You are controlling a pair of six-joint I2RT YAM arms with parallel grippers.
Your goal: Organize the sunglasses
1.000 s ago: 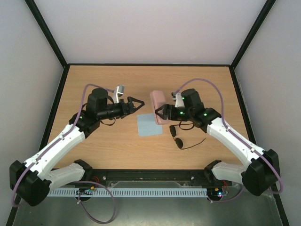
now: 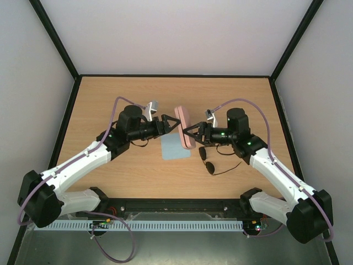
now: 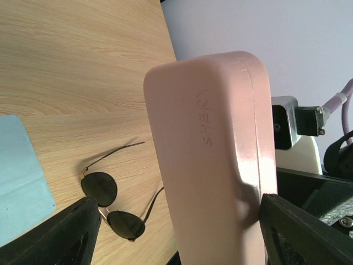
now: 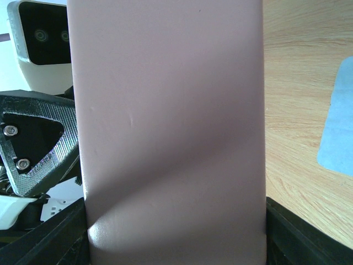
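A pink glasses case (image 2: 184,124) is held raised between my two grippers. In the left wrist view its lettered face (image 3: 204,149) stands between the fingers of my left gripper (image 2: 170,123), which are part open around it. My right gripper (image 2: 192,131) is at the other side; in the right wrist view the case (image 4: 168,110) fills the space between its fingers, touching both. Black sunglasses (image 2: 209,165) with arms unfolded lie on the table below, to the right. A light blue cloth (image 2: 174,149) lies flat beside them.
The wooden table (image 2: 99,176) has free room at the back and at both sides. Dark frame edges and walls surround it.
My left arm has moved right to the case. The right gripper and the case have shifted slightly, the case now more upright. The sunglasses and cloth have not moved.
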